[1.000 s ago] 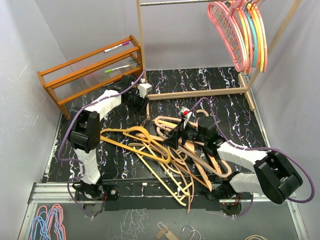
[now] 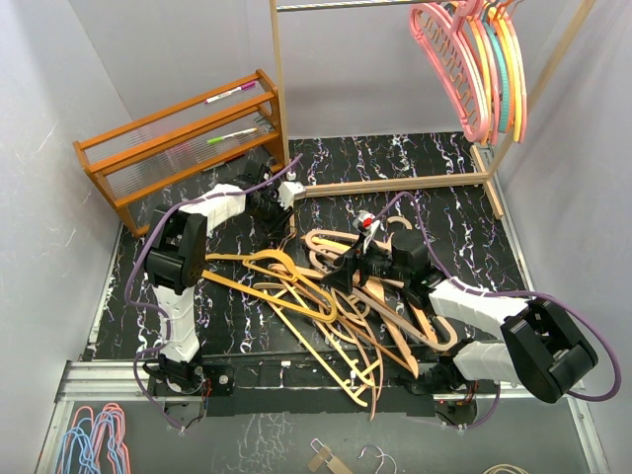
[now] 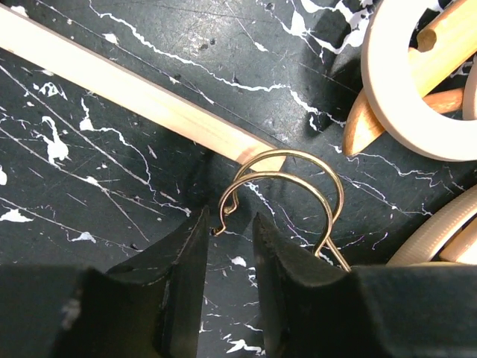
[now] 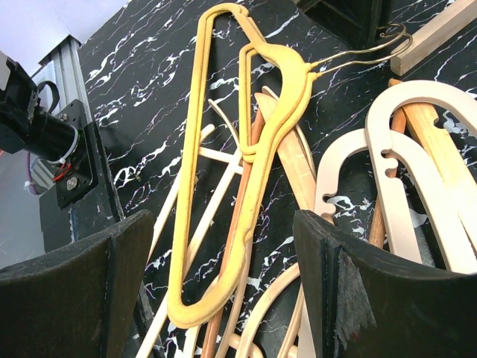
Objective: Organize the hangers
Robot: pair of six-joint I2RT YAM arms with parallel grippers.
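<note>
A heap of wooden hangers [image 2: 336, 346] lies on the black marble surface, topped by a yellow hanger [image 4: 248, 246]. My left gripper hovers at two metal hooks [image 3: 297, 178] beside a pale wooden bar; its fingers are part apart, nothing clearly between them. My right gripper is open above the heap, over the yellow hanger, holding nothing.
Coloured hangers [image 2: 469, 69] hang on a rail at the top right. A wooden shelf [image 2: 178, 118] with two markers stands at back left, and the rack's base beam [image 2: 395, 186] crosses behind the heap.
The left arm has moved down toward the hooks; the yellow hanger has not shifted. The right arm has not moved.
</note>
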